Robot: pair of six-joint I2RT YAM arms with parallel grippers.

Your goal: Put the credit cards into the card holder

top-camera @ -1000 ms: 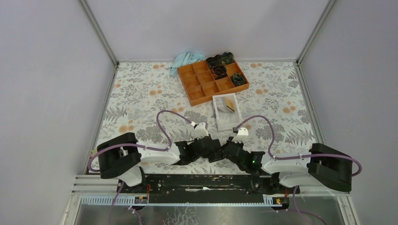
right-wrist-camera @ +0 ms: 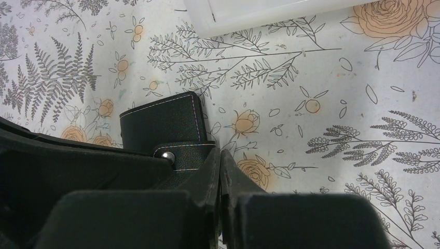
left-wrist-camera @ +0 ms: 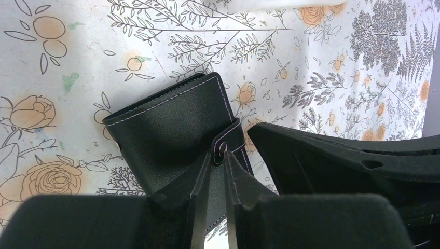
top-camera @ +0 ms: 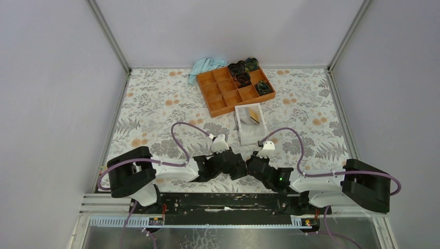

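The black card holder (left-wrist-camera: 171, 129) lies closed on the table between my two arms, its strap (left-wrist-camera: 228, 140) with a metal snap crossing the edge. In the left wrist view my left gripper is slightly open, a narrow gap showing between its fingertips, right over the snap. My right gripper is shut at the holder's strap-side edge; nothing clearly shows between its fingers. The credit cards (top-camera: 253, 116) rest in the white tray (top-camera: 239, 127), beyond the grippers. Part of the holder is hidden beneath the arms.
Behind the tray stands a brown compartment box (top-camera: 218, 112) with several dark rolled items (top-camera: 263, 88) in it. A light blue cloth (top-camera: 206, 65) lies at its back left corner. The patterned table is free on both sides.
My left gripper has shifted very slightly to the left over the holder. The right arm, the tray and the cards look unmoved.
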